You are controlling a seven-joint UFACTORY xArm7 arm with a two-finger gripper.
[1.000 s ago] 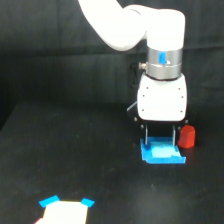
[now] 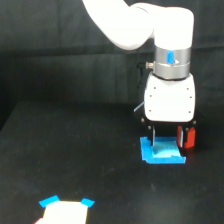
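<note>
The white robot arm reaches down at the right, its gripper (image 2: 166, 133) low over a blue-taped square (image 2: 160, 158) on the black table. A red object (image 2: 191, 136) sits at the square's back right, partly behind the gripper. Whether the fingers are open or hold anything is hard to tell.
At the front left lies a pale square (image 2: 63, 214) with blue tape at its corners, cut off by the frame's edge. The rest of the dark table (image 2: 70, 150) is clear.
The arm and gripper have shifted slightly right and down, toward the red object, which is now more hidden behind the gripper.
</note>
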